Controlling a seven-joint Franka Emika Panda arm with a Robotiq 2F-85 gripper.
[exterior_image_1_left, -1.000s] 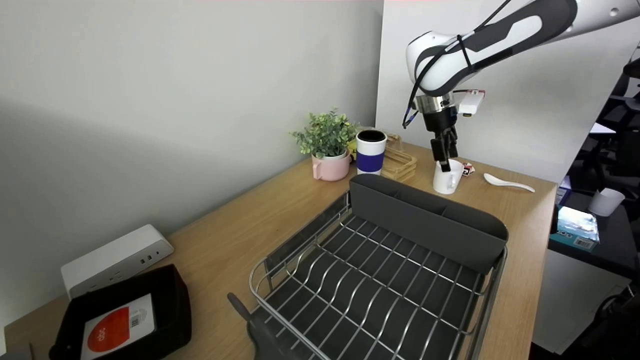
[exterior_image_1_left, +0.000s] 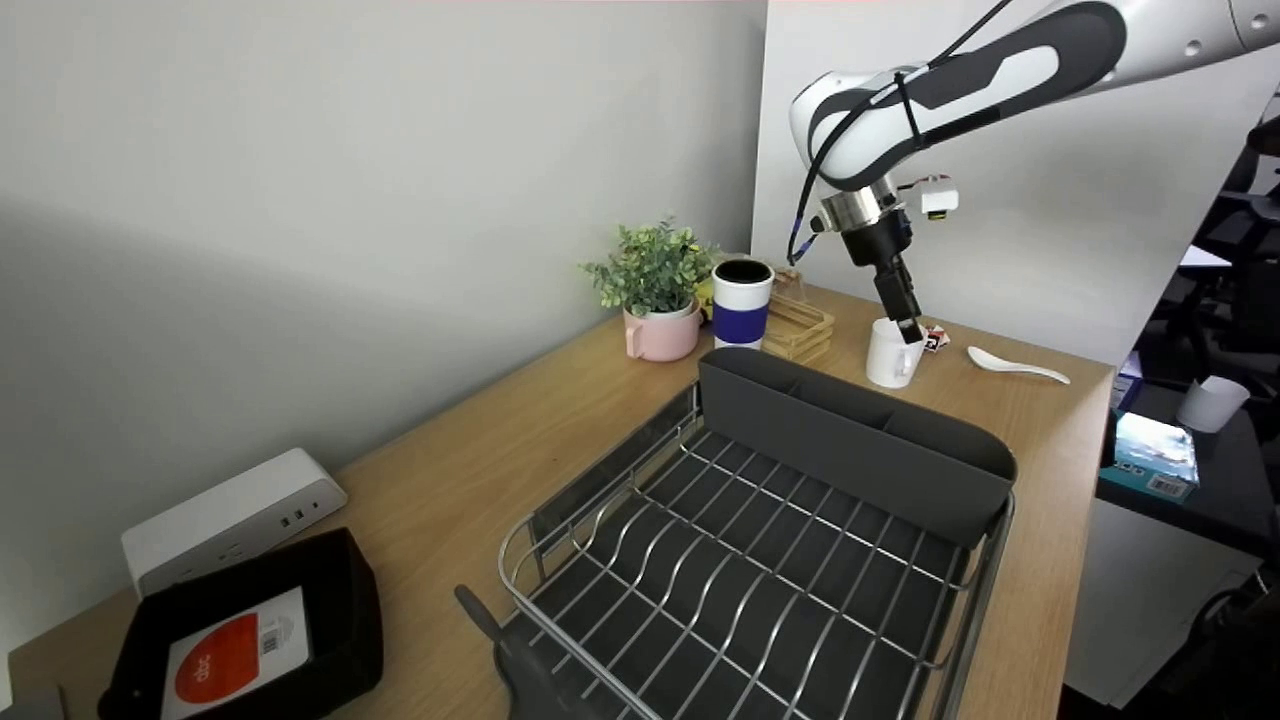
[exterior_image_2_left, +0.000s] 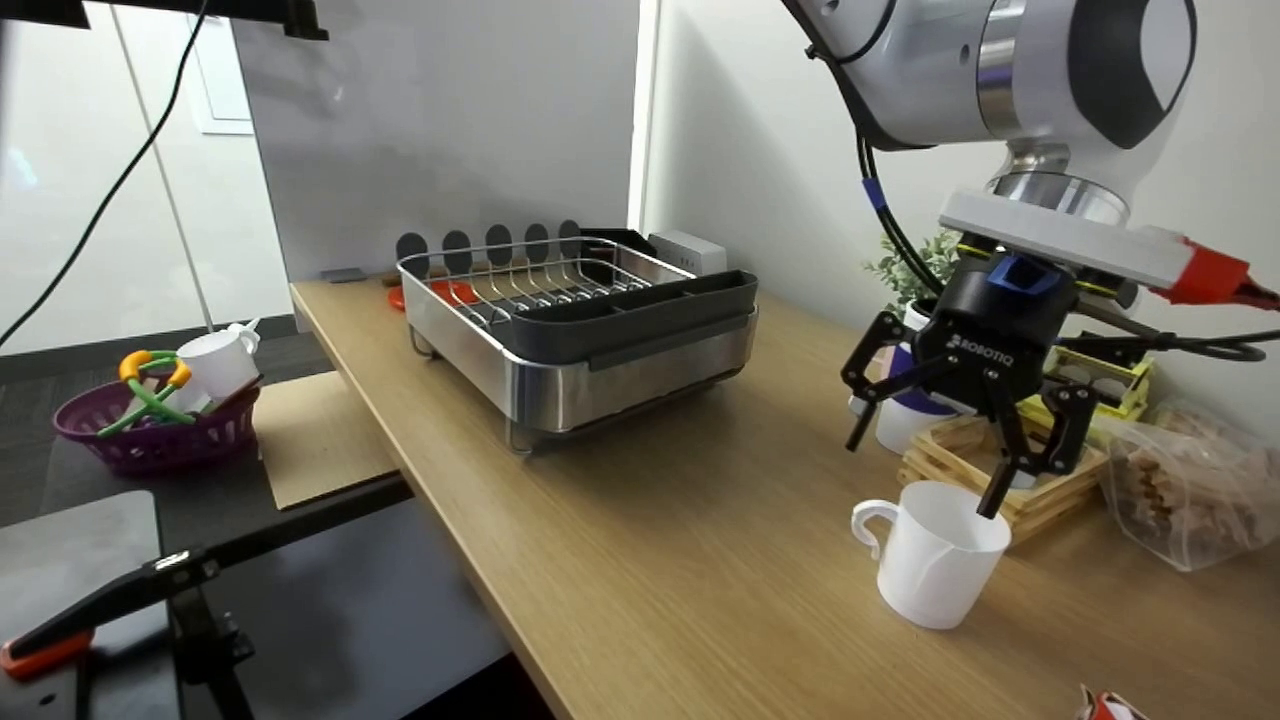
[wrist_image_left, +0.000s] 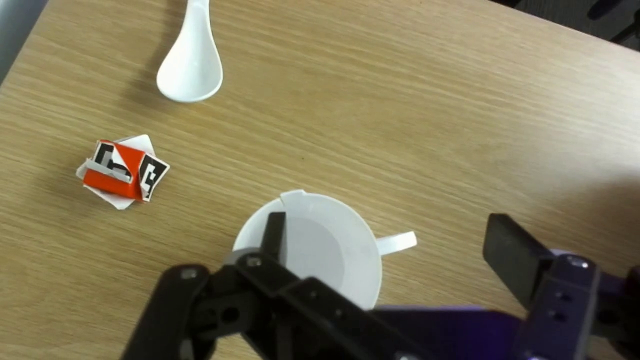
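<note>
A white mug (exterior_image_2_left: 942, 564) stands upright on the wooden table, empty as far as the wrist view shows. My gripper (exterior_image_2_left: 921, 480) is open above it, its two fingers spread wide. In the wrist view one finger (wrist_image_left: 274, 237) overlaps the mug's opening (wrist_image_left: 312, 258), while the other finger (wrist_image_left: 510, 258) is off to the right, past the handle (wrist_image_left: 396, 242). From exterior view 2, one fingertip (exterior_image_2_left: 993, 494) is at the mug's rim; I cannot tell whether it touches or has entered the cup. Nothing is gripped between the fingers.
A white spoon (wrist_image_left: 190, 69) and a crumpled red-and-white marker piece (wrist_image_left: 123, 171) lie near the mug. A purple-banded tumbler (exterior_image_1_left: 741, 302), a wooden crate (exterior_image_1_left: 798, 326) and a potted plant (exterior_image_1_left: 654, 282) stand along the wall. The large dish rack (exterior_image_2_left: 648, 378) takes up the table's middle.
Over the past second the wrist has tilted, and the fingertips have shifted to the right in exterior view 1. The mug has not visibly moved.
</note>
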